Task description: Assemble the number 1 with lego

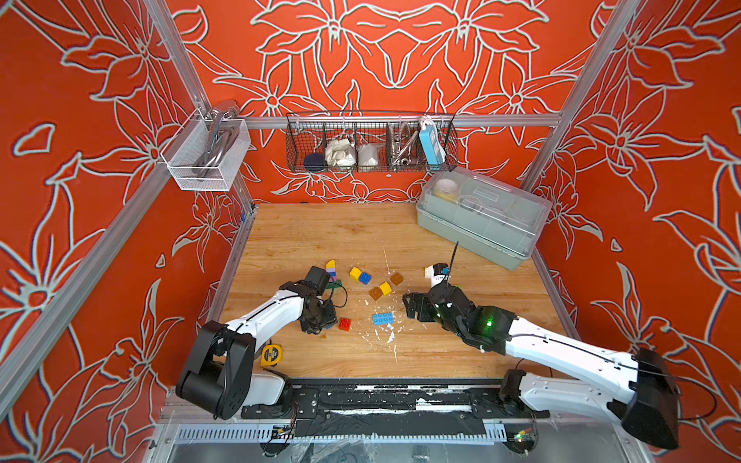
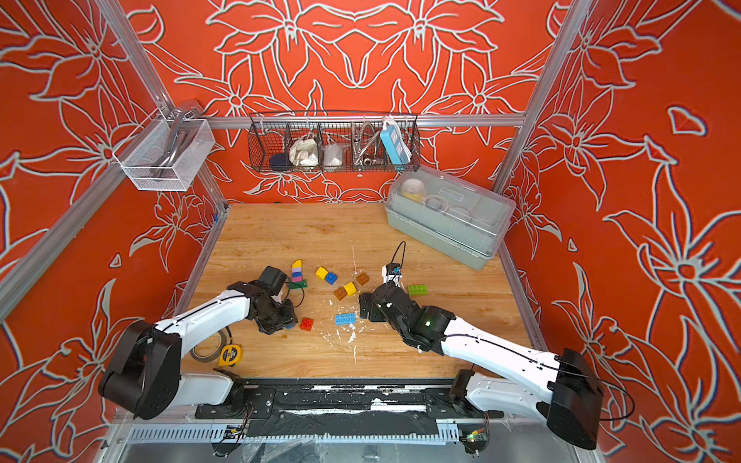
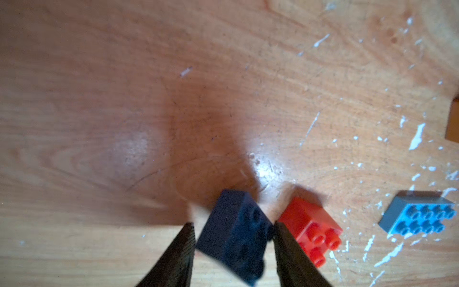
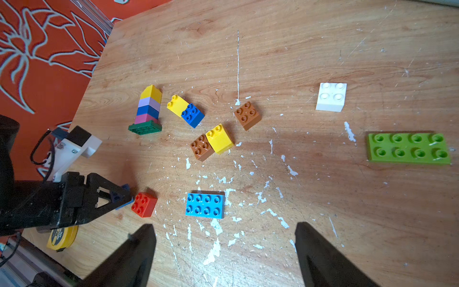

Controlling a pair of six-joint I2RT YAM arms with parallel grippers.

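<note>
In the left wrist view a dark blue brick [image 3: 222,224] sits turned at an angle between the fingers of my left gripper. Those fingers are partly open around it; whether both pads press on it I cannot tell. A red brick [image 3: 306,222] is just right of that gripper. My right gripper is wide open and empty above the table. Below it lies a long light blue brick [image 4: 205,205]. At the left stands or lies a column of yellow, lilac, blue and pink bricks [image 4: 148,109] on a dark green base [image 4: 145,127].
Near the middle are a yellow-and-blue pair [image 4: 192,114], a brown brick [image 4: 247,114], and a brown-and-yellow pair [image 4: 220,138]. A white brick [image 4: 330,95] and long green brick [image 4: 408,148] lie rightward. The tape measure [image 1: 271,355] is front left; a lidded box [image 1: 482,220] stands back right.
</note>
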